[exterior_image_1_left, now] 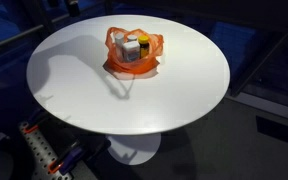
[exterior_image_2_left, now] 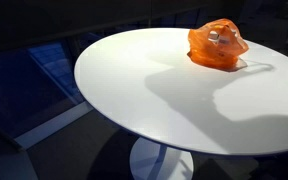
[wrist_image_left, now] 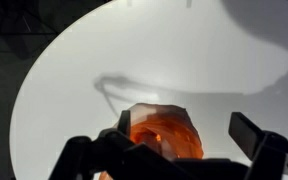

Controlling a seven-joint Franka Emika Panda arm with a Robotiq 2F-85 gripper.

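An orange plastic bag (exterior_image_1_left: 134, 64) stands on the white round table with its mouth open. Several small containers show inside it, among them a white-capped one (exterior_image_1_left: 131, 49) and a yellow one (exterior_image_1_left: 143, 44). From the other side, exterior view 2 shows the crumpled bag (exterior_image_2_left: 216, 46) near the table's far edge. In the wrist view my gripper is open, its two dark fingers wide apart. Part of the bag (wrist_image_left: 172, 128) appears between and beyond them, with its lower part hidden behind the gripper. Neither exterior view shows the gripper clearly.
Apart from the bag, the white table (exterior_image_1_left: 174, 105) is bare. Shadows fall across its top. A perforated metal piece (exterior_image_1_left: 42, 148) stands at the lower left, beside the table. The surrounding floor is dark.
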